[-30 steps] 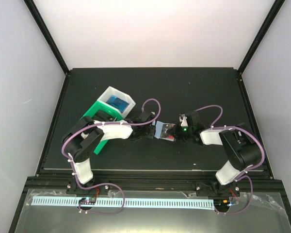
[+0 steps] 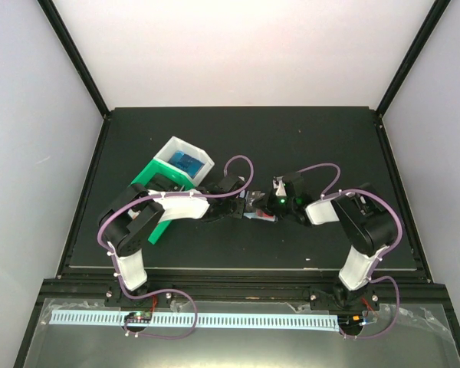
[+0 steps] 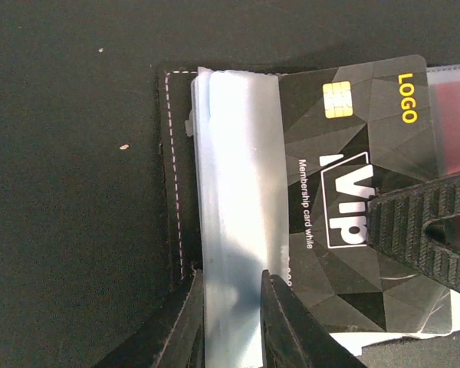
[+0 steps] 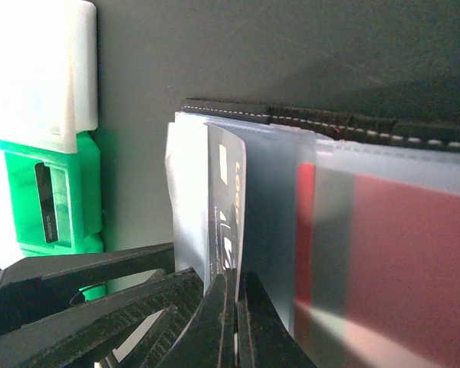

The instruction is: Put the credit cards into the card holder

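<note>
The black card holder [image 2: 259, 216] lies on the mat between my grippers, its clear sleeves over a red panel. A black VIP card shows beside a folded-up pale sleeve; in the right wrist view the card [image 4: 224, 199] is seen nearly edge-on. My left gripper is shut on the pale sleeves at the holder's edge. My right gripper is shut with its tips at the card's near edge; whether anything thin is between them is unclear.
A green container [image 2: 158, 234] and a white container [image 2: 196, 152] with blue cards inside stand at the left. The back and right of the mat are clear.
My right gripper has moved left along the holder toward my left gripper. The left arm looks still.
</note>
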